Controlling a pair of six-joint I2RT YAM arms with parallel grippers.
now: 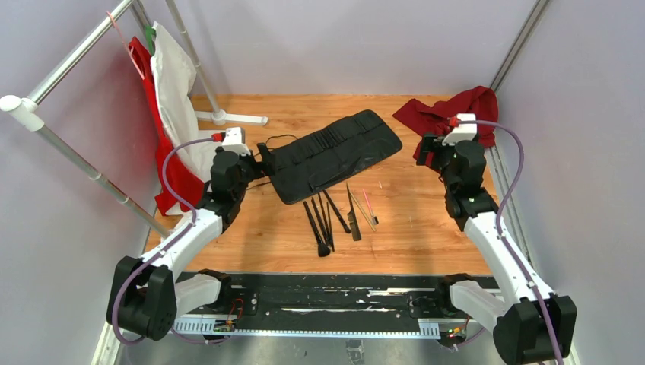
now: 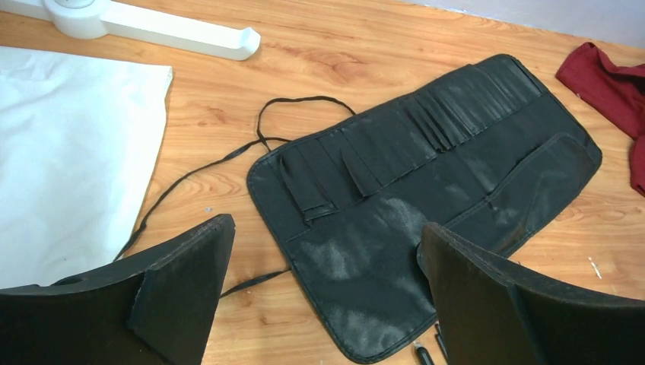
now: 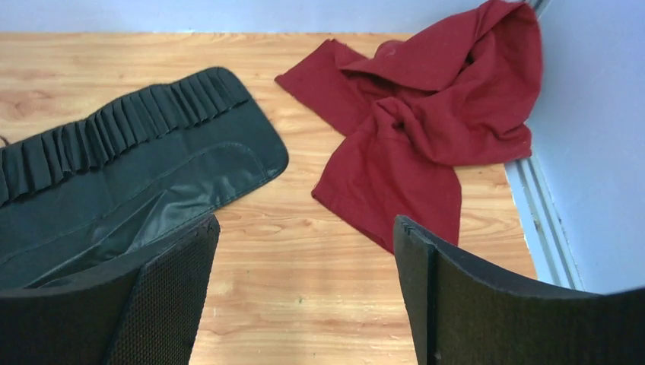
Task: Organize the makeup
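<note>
A black brush roll [image 1: 335, 156] lies unfolded and slanted across the middle of the table, its row of pockets [image 2: 449, 110] along the far side and empty as far as I can see. In front of it several makeup tools lie loose: a wide black brush [image 1: 322, 248], slim dark brushes, a black comb [image 1: 354, 220] and a pink-handled tool [image 1: 368, 204]. My left gripper hovers near the roll's left end, fingers wide apart and empty. Off to the right, my right gripper is open above bare wood, nothing between its fingers.
A crumpled dark red cloth [image 3: 426, 106] lies at the back right. At the left stands a rack [image 1: 68, 65] with red and white garments, its white foot [image 1: 236, 119] resting on the table. Thin black ties [image 2: 190, 173] trail from the roll's left end. Bare wood [image 1: 426, 236] is free at the front right.
</note>
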